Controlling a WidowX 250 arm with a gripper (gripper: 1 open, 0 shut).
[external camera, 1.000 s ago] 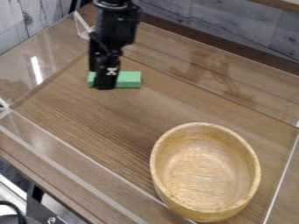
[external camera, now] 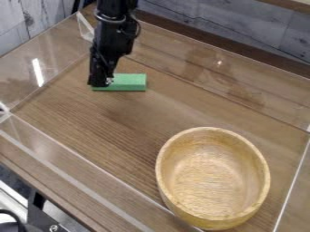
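My black gripper (external camera: 100, 78) hangs at the upper left of the wooden table, its tip low at the left end of a flat green block (external camera: 125, 82). The fingers look shut; whether they touch the block is hard to tell. A large empty cream bowl (external camera: 213, 208) sits at the lower right.
The table (external camera: 85, 127) is clear in the middle and at the upper right. A wall edge runs along the back right. Cables and dark hardware lie beyond the table's lower-left edge.
Over the last second my gripper has moved left and back from in front of the block's left-middle part to its left end. The bowl is unmoved.
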